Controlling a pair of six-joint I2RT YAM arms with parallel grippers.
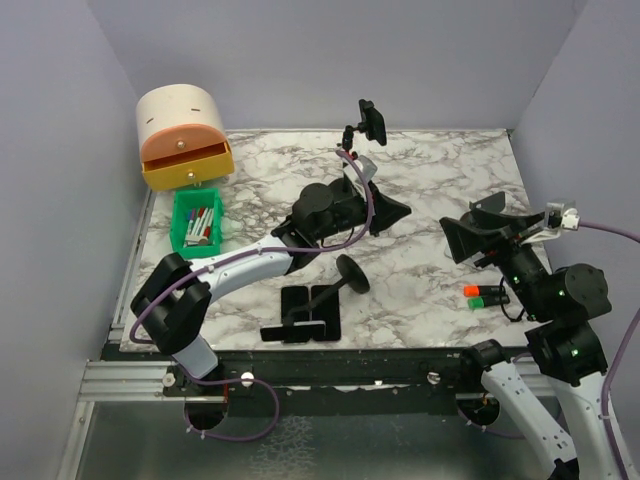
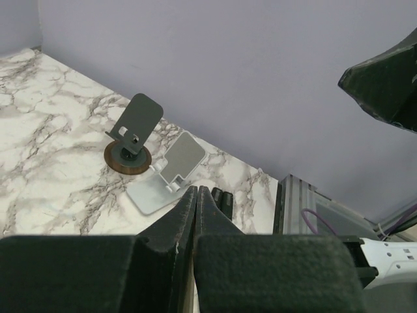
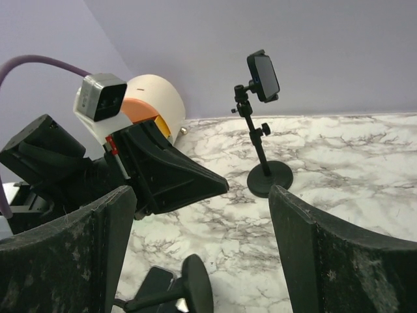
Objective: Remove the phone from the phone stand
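A phone (image 3: 263,77) sits in the holder atop a tall black stand (image 3: 260,156) at the back centre, behind my left gripper (image 1: 400,211) in the right wrist view. My left gripper is shut with nothing seen between its fingers. My right gripper (image 1: 460,220) is apart on the right side, its fingers spread with nothing between them. A second black stand (image 1: 352,275) leans over by the two phones (image 1: 295,305) at the front, a dark slab (image 1: 292,332) at its lower end; whether it is falling is unclear.
A drawer box (image 1: 185,135) and a green tray (image 1: 197,225) stand at the left. Small stands (image 2: 133,124) (image 2: 182,160) and batteries or markers (image 1: 478,291) lie at the right. Open marble fills much of the middle.
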